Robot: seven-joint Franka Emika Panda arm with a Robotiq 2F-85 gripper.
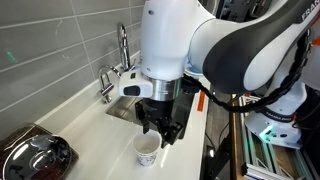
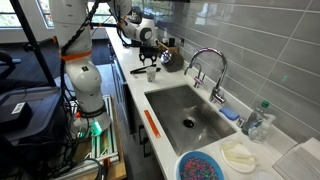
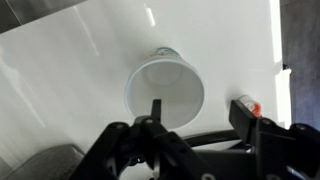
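Observation:
A white cup (image 1: 148, 150) stands upright on the white counter, and it also shows in exterior view 2 as a small white cup (image 2: 151, 74). From above, in the wrist view, its round mouth (image 3: 165, 90) faces the camera, and the inside looks empty. My gripper is above the cup with its black fingers apart. One finger overlaps the cup's mouth in that view; the other lies to the right of the rim. The right side of the cup's rim shows between them. Whether a fingertip reaches inside the rim I cannot tell.
A small white and red object (image 3: 249, 106) lies right of the cup. The sink (image 2: 188, 120) sits farther along the counter, with a tall faucet (image 2: 222, 65) behind it. A round dark metal item (image 1: 40, 155) stands near the wall. A blue-rimmed bowl (image 2: 200, 167) is at the far end.

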